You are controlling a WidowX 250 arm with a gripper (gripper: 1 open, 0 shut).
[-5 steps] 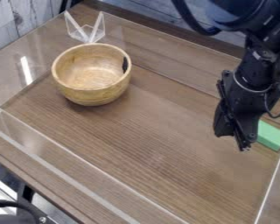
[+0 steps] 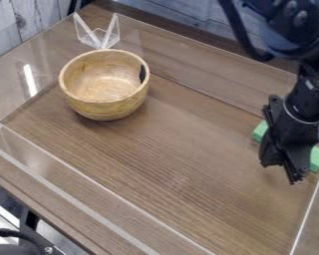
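The black robot gripper (image 2: pixel 282 161) is low at the right side of the wooden table, pointed down. It is in front of a green block (image 2: pixel 310 156), which it partly hides; part of the block shows on either side of it. The fingers look close together, with nothing visible between them. Whether they touch the block cannot be told.
A wooden bowl (image 2: pixel 107 74) stands at the upper left, with a clear folded plastic piece (image 2: pixel 101 32) behind it. The middle and front of the table (image 2: pixel 149 184) are bare.
The gripper has shifted to the right, in front of the green block, and the block now shows farther left than before, on both sides of the gripper. The bowl is unchanged.
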